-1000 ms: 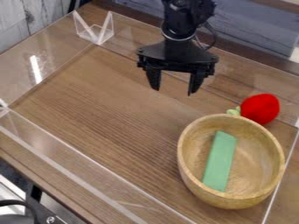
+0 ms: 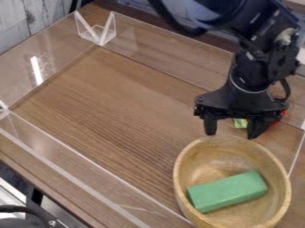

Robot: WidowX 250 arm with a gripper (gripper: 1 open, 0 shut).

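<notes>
My gripper (image 2: 233, 126) hangs at the right above the rear rim of a tan bowl (image 2: 188, 165), open, its two black fingers apart. Behind it a red object (image 2: 276, 119) and a bit of light green are mostly hidden by the gripper. A green block (image 2: 226, 191) lies tilted inside the bowl.
The wooden table (image 2: 107, 107) is mostly bare across the middle and left. A white wire-like holder (image 2: 95, 27) stands at the back left. A dark gap runs beyond the table's edge at the lower left.
My gripper has moved right and toward the viewer, now covering most of the red object. The green block in the bowl lies at a different angle, lower down.
</notes>
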